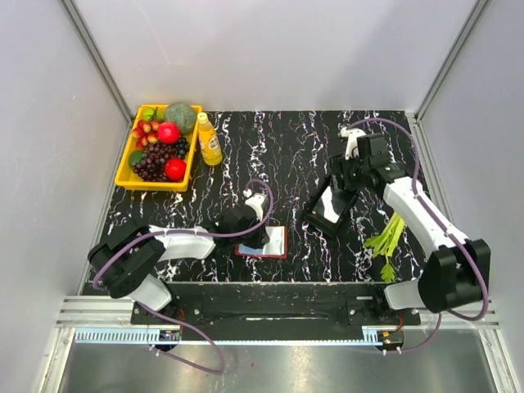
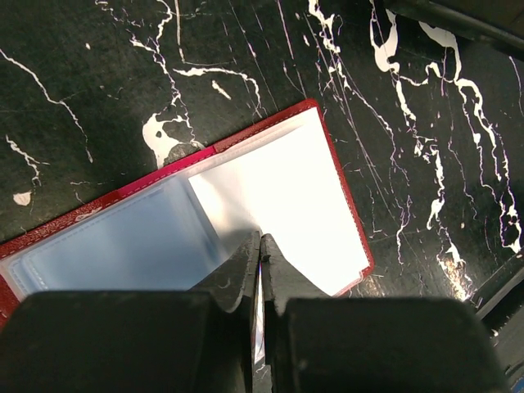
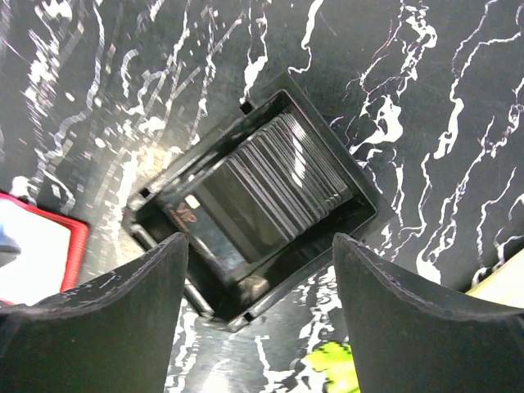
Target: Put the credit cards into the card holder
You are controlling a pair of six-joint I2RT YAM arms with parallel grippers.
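Note:
The red card holder (image 2: 344,196) lies open on the marble table, with clear sleeves and a white insert. My left gripper rests low over it, shut, with nothing visible between its fingertips. To its right, a black tray (image 1: 313,214) holds a row of dark, card-like slats (image 3: 286,176), seen in the right wrist view. My right gripper hangs above this tray, open, with nothing between its fingers.
A yellow fruit basket (image 1: 124,175) and a juice bottle (image 1: 209,143) stand at the back left. Green leafy vegetables (image 1: 385,242) lie at the right, below the right arm. The back middle of the table is clear.

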